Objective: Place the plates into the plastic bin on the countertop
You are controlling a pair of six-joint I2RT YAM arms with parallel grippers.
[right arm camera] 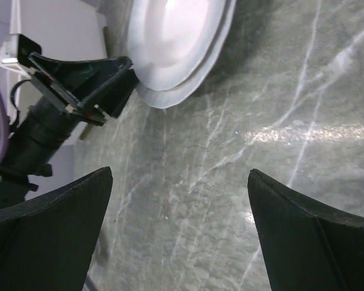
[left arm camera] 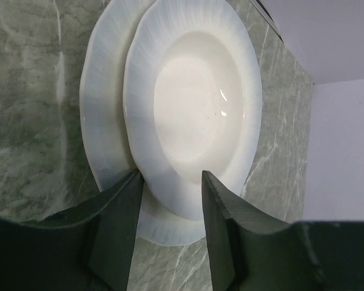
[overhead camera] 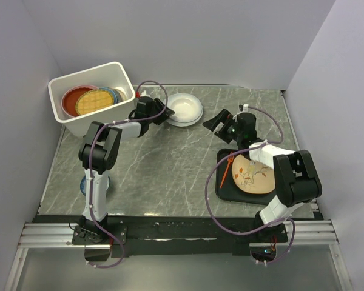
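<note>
Two white plates lie stacked on the counter at the back; the upper one is a deep white plate (left arm camera: 191, 109), and the rim of the lower white plate (left arm camera: 103, 115) shows beneath it. My left gripper is at their near left edge, part open, its fingers either side of the upper plate's rim; whether they touch it is hard to tell. The white plastic bin (overhead camera: 118, 76) stands at the back left, holding a brown plate, a yellow patterned plate (overhead camera: 94, 102) and a blue one. My right gripper (overhead camera: 213, 124) hangs open and empty, right of the stack.
A black tray (overhead camera: 230, 193) at the right holds a round patterned plate (overhead camera: 255, 176) and an orange utensil (overhead camera: 226, 171), partly under my right arm. A blue-rimmed dish (overhead camera: 83, 185) sits by the left forearm. The counter's middle is clear.
</note>
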